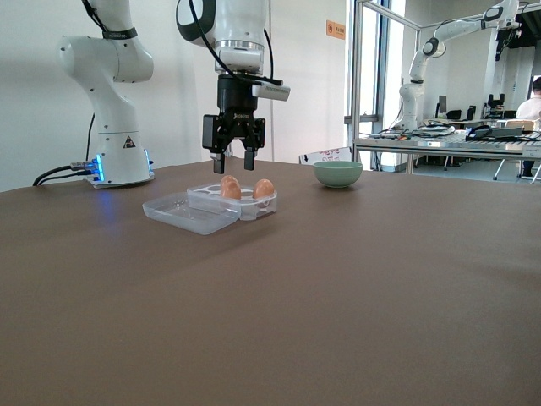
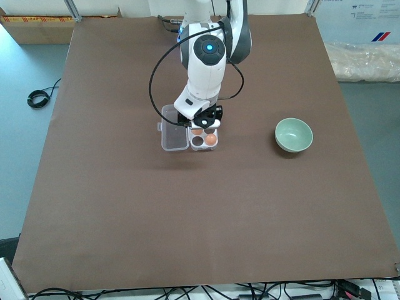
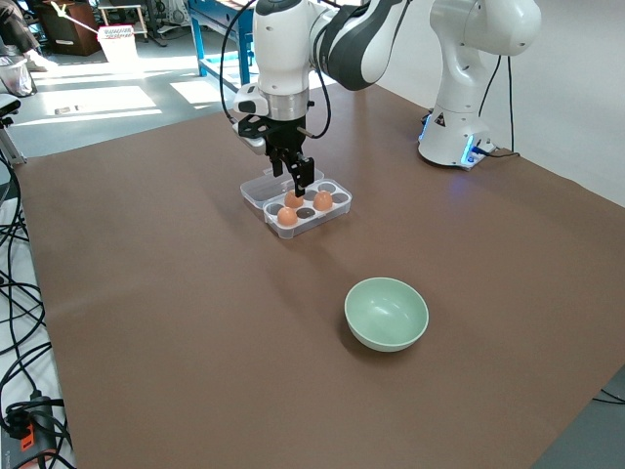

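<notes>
A clear plastic egg carton point(image 1: 254, 211) lies on the brown mat with its lid point(image 2: 175, 132) folded out beside it, holding several brown eggs point(image 1: 264, 189) point(image 3: 287, 217). My gripper point(image 1: 233, 162) hangs just over the carton, fingers pointing down and spread apart with nothing visible between them; in the left view the wrist hides part of the carton. A pale green bowl point(image 2: 294, 134) point(image 3: 386, 314) stands apart from the carton, to its right in the left view.
The mat point(image 2: 206, 212) is otherwise clear. Cables point(image 3: 20, 322) run along one edge. My white arm base point(image 1: 122, 156) stands at the back in the top view.
</notes>
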